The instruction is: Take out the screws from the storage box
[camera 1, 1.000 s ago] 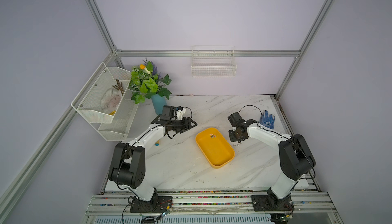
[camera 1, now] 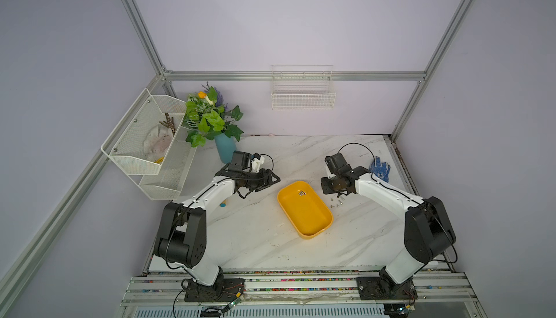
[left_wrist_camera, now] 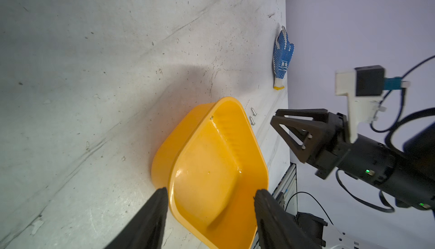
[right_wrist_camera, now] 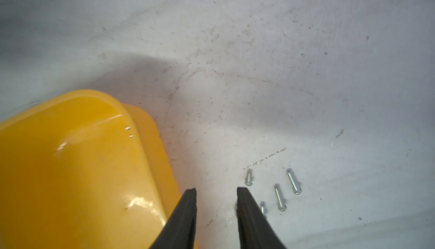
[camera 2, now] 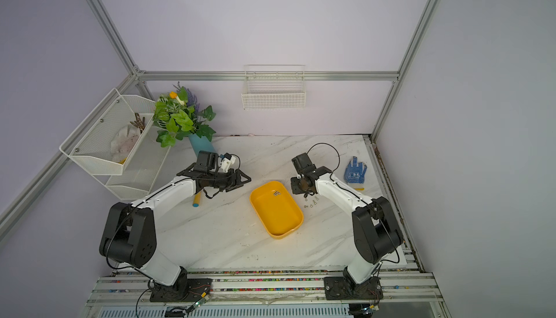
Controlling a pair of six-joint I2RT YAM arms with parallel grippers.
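The yellow storage box (camera 1: 304, 210) stands on the table between my arms, with a few small screws (camera 1: 301, 193) at its far end. Several silvery screws (right_wrist_camera: 293, 181) lie loose on the tabletop to the right of the box. Above the table near the box's right wall hovers my right gripper, open, a narrow empty gap between its fingers. My left gripper is held off to the left of the box, its fingers wide apart and nothing between them. The box's far inner corner is out of sight in the right wrist view.
A blue glove (camera 1: 380, 169) lies at the right rear of the table. At the left rear stands a vase (camera 1: 225, 147) with flowers, beside a white wall rack (camera 1: 173, 170). The table's front and middle rear are clear.
My right gripper has risen and drawn back toward the rear, uncovering more of the loose screws. The left arm has barely moved, and the box stays in place.
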